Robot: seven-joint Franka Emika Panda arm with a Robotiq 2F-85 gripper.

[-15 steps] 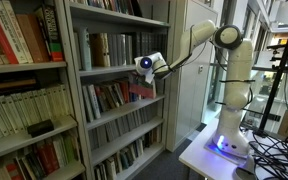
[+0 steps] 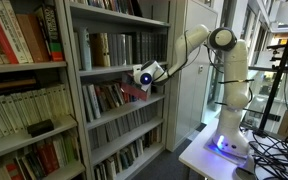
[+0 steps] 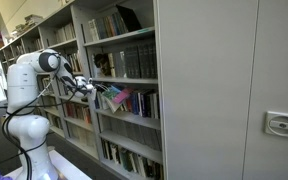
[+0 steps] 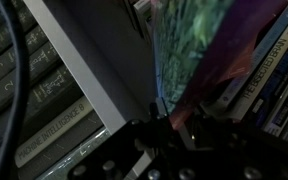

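In the wrist view, a colourful book (image 4: 194, 45) with a red-purple edge rises from between the fingers of my gripper, which is shut on it. Exterior view 2 shows the colourful book (image 3: 119, 101) in front of the bookcase, with the gripper (image 3: 90, 88) at its left side. From exterior view 1, the colourful book (image 2: 133, 92) hangs near the middle shelves, just below the arm's end. Its exact contact with the shelf cannot be made out.
Rows of books (image 2: 134, 48) fill the shelves above, and more books (image 4: 269, 75) stand close at the right in the wrist view. A shelf upright (image 4: 84, 65) runs close on the left. The white table (image 2: 204, 160) below is mostly bare.
The arm's end has moved lower and slightly left in exterior view 1, and the colourful book has shifted with it.
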